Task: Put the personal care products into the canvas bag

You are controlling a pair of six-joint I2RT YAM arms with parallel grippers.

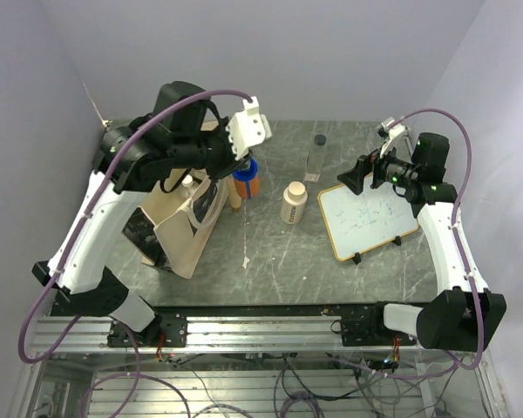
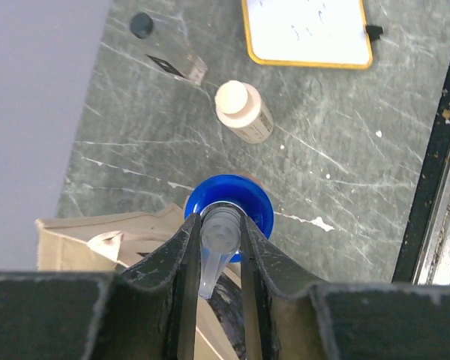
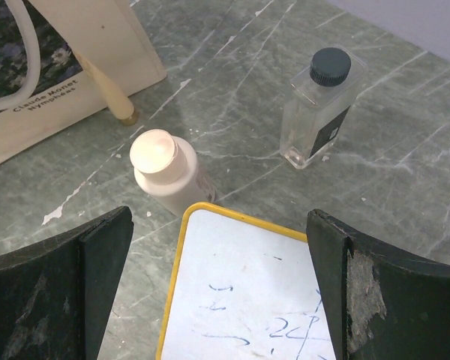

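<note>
My left gripper is shut on an orange bottle with a blue top, held beside the canvas bag, which the left arm partly hides. A white bottle stands right of it; behind that stands a clear bottle with a dark cap. A wooden item is by the bag's wall. My right gripper hangs open over the whiteboard's far side, nothing between its fingers.
A whiteboard with a yellow edge lies on the right of the marble table. The table's front middle is clear. Grey walls bound the sides and back.
</note>
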